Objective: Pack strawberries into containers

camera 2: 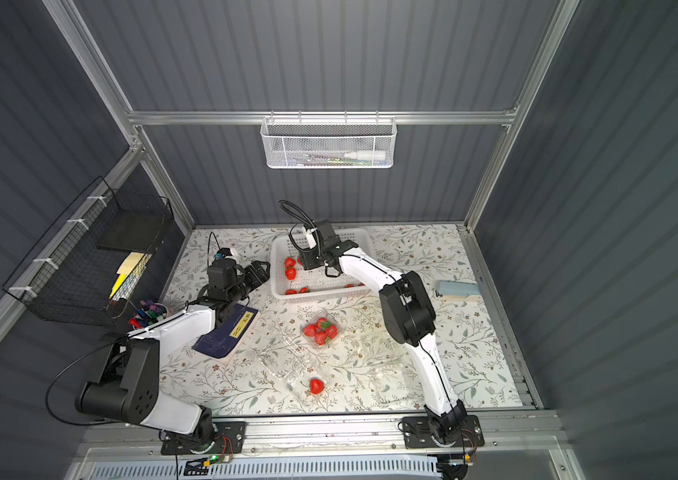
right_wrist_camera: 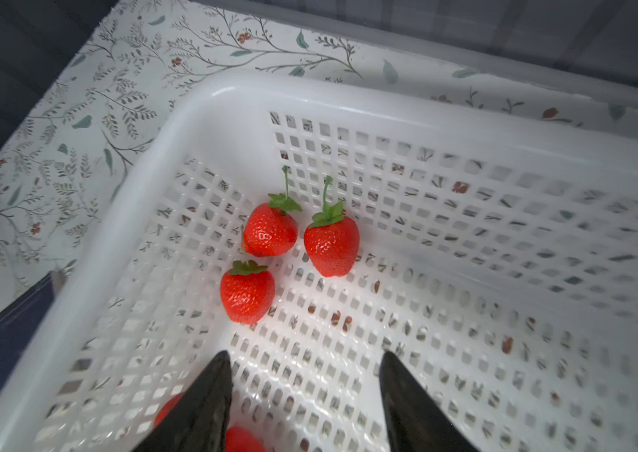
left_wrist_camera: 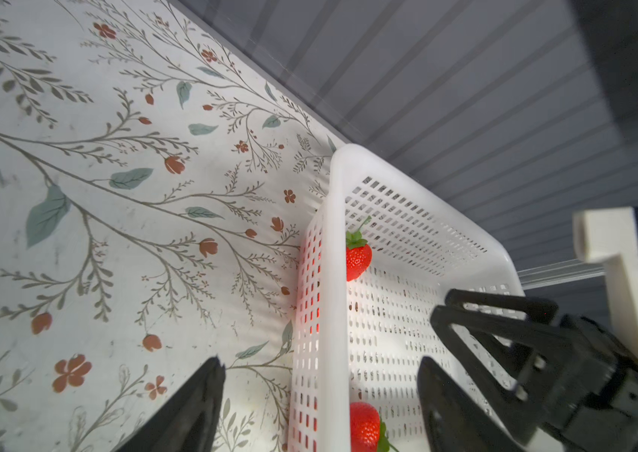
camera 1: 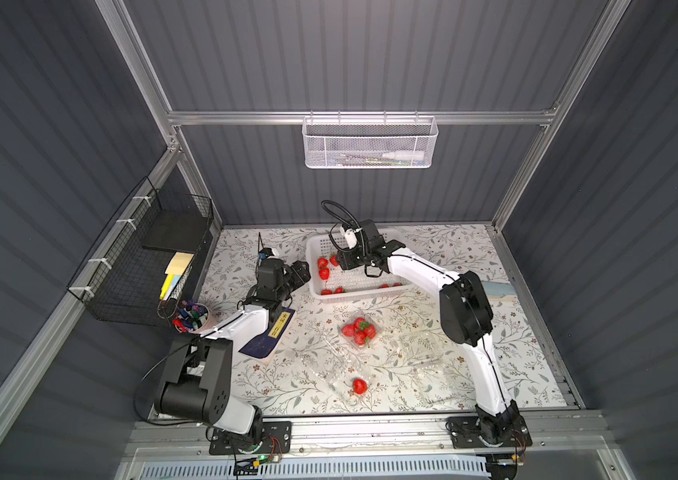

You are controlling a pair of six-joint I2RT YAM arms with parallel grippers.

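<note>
In the back left corner of the white perforated basket (right_wrist_camera: 439, 331) lie three red strawberries, among them one by the back wall (right_wrist_camera: 332, 245) and one nearer the front (right_wrist_camera: 248, 293). More sit along its front wall, partly behind my right fingers. My right gripper is over the basket, open, with nothing between its fingers. Just outside the basket's left wall is my left gripper, likewise open and empty. A clear container (camera 1: 360, 331) filled with several strawberries stands in front of the basket. A single strawberry (camera 1: 359, 386) rests near the front edge, in another transparent container.
A dark blue board (camera 1: 268, 333) with a yellow label lies under the left arm. Beside it stands a pink pen cup (camera 1: 206, 321). More clear packaging (camera 1: 435, 369) is at front right. A blue-grey object (camera 2: 457, 289) lies far right, with free table around it.
</note>
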